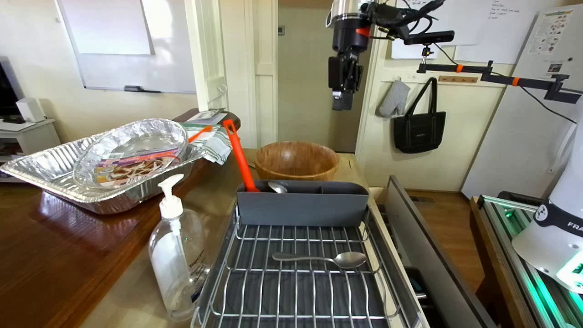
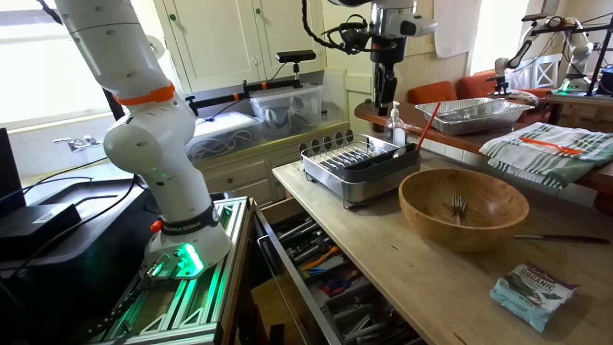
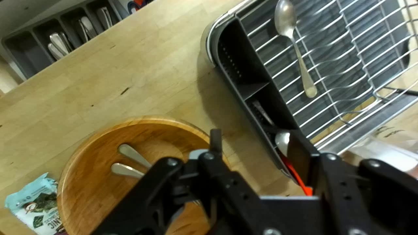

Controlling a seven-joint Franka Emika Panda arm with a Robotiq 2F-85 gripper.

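A metal spoon (image 3: pixel 296 49) lies flat on the wire dish rack (image 1: pixel 268 276), across its bars just in front of the grey utensil caddy (image 1: pixel 303 210). High above the bowl and caddy is my gripper (image 1: pixel 343 101), well clear of the spoon. Seen from the wrist, its fingers (image 3: pixel 215 141) stand apart with nothing between them. The caddy holds another spoon (image 3: pixel 282 141) and a red-handled utensil (image 1: pixel 240 156). Next to the caddy sits the wooden bowl (image 2: pixel 465 210), with fork tines (image 2: pixel 459 207) and two handles showing inside.
A pump bottle (image 1: pixel 177 257) stands beside the rack. The open cutlery drawer (image 2: pixel 330 270) runs along the counter edge. A snack packet (image 2: pixel 534 294) and a dark-bladed knife (image 2: pixel 563 238) lie near the bowl. Foil trays (image 1: pixel 112 164) rest on the side table.
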